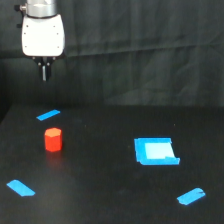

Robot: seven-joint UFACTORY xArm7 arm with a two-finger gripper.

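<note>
High at the upper left hangs my gripper [44, 72], below the white end of the arm [42, 36]. Its dark fingers are small against the black backdrop, so I cannot make out whether they are apart or together. A red block [53, 140] rests on the black table, well below the gripper and a little to its right. To the right of the block, a white square [159, 151] edged with blue tape lies flat on the table. Nothing stands on that square.
Strips of blue tape lie on the table: one behind the red block [48, 115], one at the front left [20, 188], one at the front right [191, 196]. Between the block and the white square the table is clear. A dark curtain [140, 60] hangs behind.
</note>
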